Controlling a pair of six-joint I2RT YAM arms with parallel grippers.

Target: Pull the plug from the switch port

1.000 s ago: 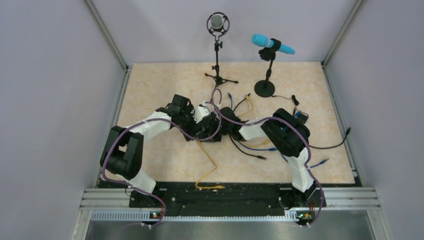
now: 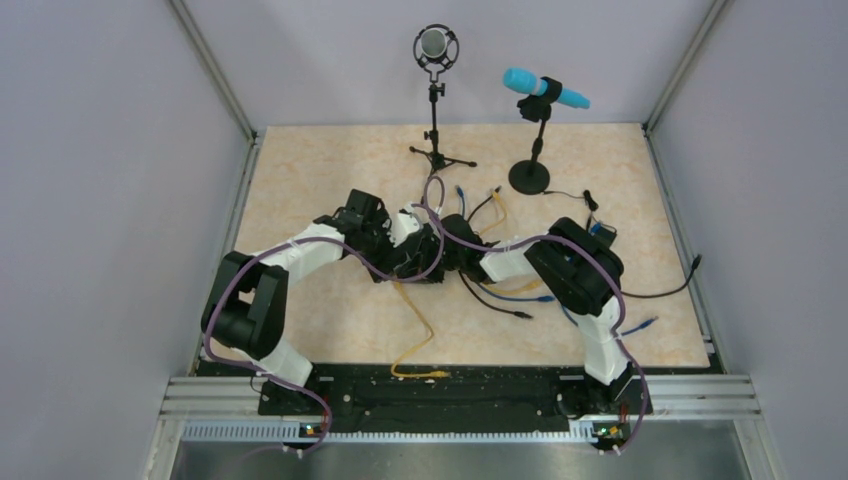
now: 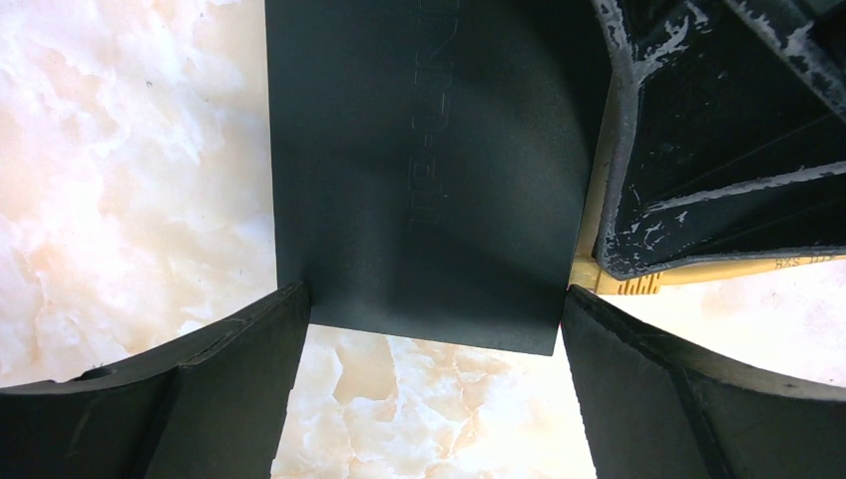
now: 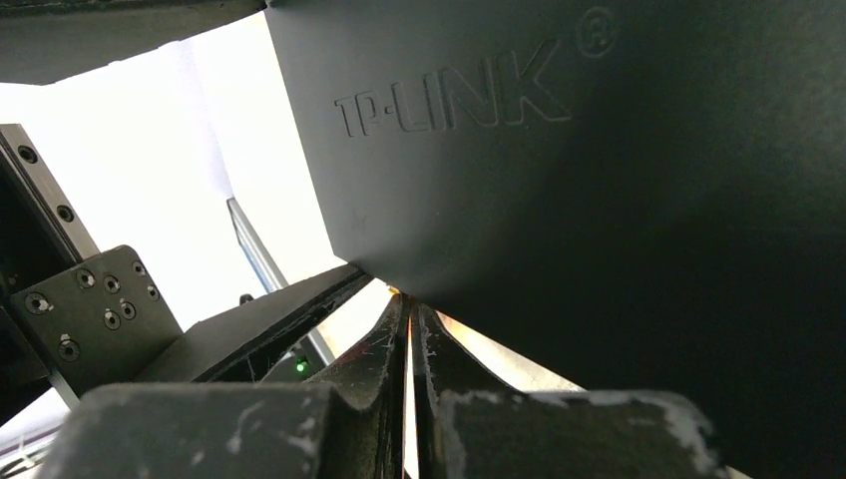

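The black TP-LINK switch (image 3: 429, 150) lies at the table's centre, mostly hidden under both wrists in the top view. My left gripper is open, its fingertips at either side of the switch body. A yellow cable's plug (image 3: 624, 281) sits by the switch's right edge, partly covered by the other gripper's housing. In the right wrist view the switch face (image 4: 559, 200) fills much of the frame; my right gripper is shut at its lower edge beside a sliver of yellow. Whether that plug is seated in a port cannot be told.
A tripod microphone (image 2: 434, 45) and a blue microphone (image 2: 525, 82) stand at the back. Loose cables lie right of and in front of the switch, including a yellow one (image 2: 420, 340) toward the front edge. The table's left part is clear.
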